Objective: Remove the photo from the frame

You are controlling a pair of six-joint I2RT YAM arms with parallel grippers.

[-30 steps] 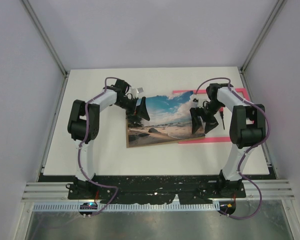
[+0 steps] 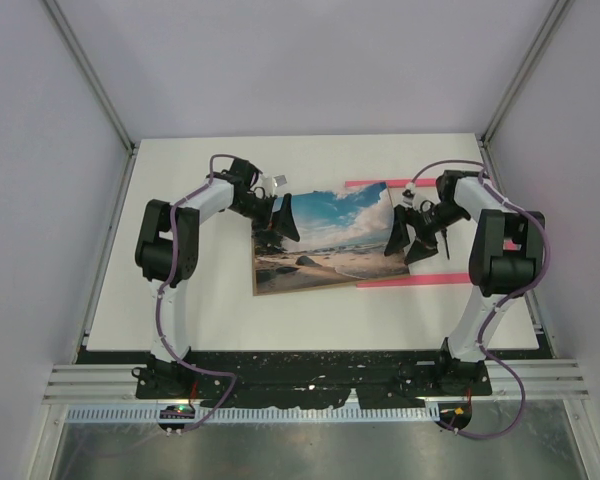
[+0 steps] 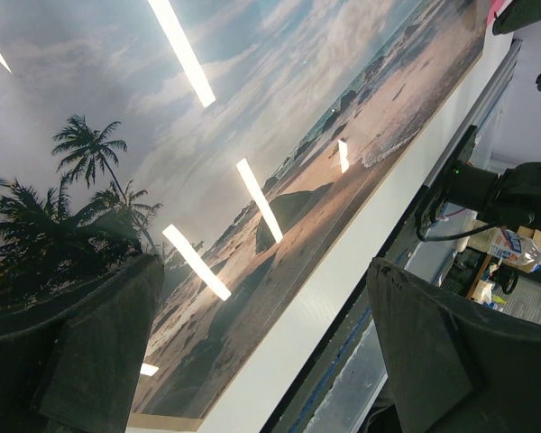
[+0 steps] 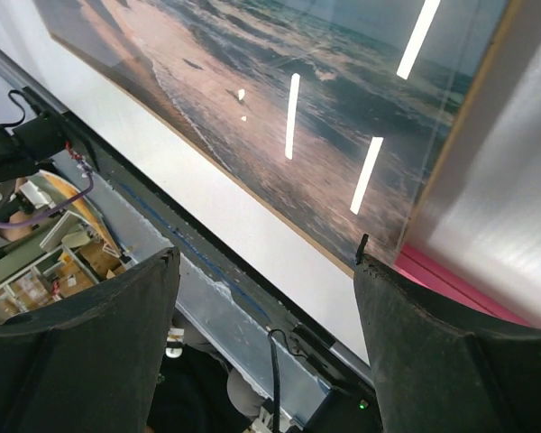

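Note:
A beach photo [image 2: 335, 240] under a glossy clear sheet lies flat on the white table, its thin brown edge showing along the front. Its right end overlaps a pink frame [image 2: 410, 282]. Above the photo's left end, my left gripper [image 2: 285, 222] stands open; the left wrist view shows palms and sand of the picture beyond its spread fingers [image 3: 99, 347]. My right gripper [image 2: 410, 243] hangs open at the photo's right edge, nothing between its fingers. In the right wrist view the picture's corner lies just beyond the right-hand finger, beside the pink strip [image 4: 460, 293].
A thin dark tool [image 2: 447, 243] lies inside the pink frame on the right, near my right arm. White table [image 2: 190, 310] is bare at the front, left and back. Grey walls stand around the sides and back.
My right gripper has shifted right, from over the photo's right end to its right edge, in the last second. The left arm and the photo look unmoved.

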